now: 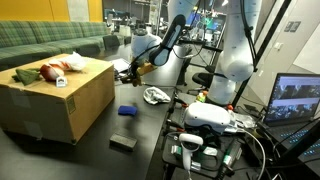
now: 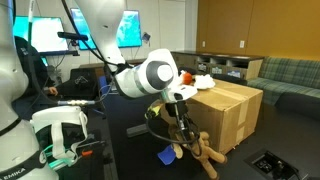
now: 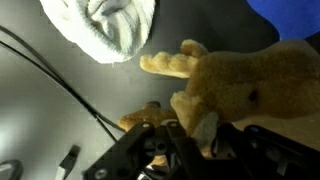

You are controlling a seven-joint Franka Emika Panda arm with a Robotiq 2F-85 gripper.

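Note:
A tan plush toy [image 3: 255,85] hangs in my gripper, which is shut on it in the wrist view. In exterior view 2 the limbs of the plush toy [image 2: 205,154] dangle below the gripper [image 2: 186,132], in front of the cardboard box. Exterior view 1 has the gripper [image 1: 143,70] to the right of the box, over the dark surface. The toy is small there, and the fingers are hard to make out.
The cardboard box [image 1: 60,112] carries several items on top. A blue object [image 1: 127,109] and a grey block [image 1: 123,142] lie in front of it. A white cloth [image 1: 157,95] is farther right. Dark cables [image 3: 60,82] run nearby.

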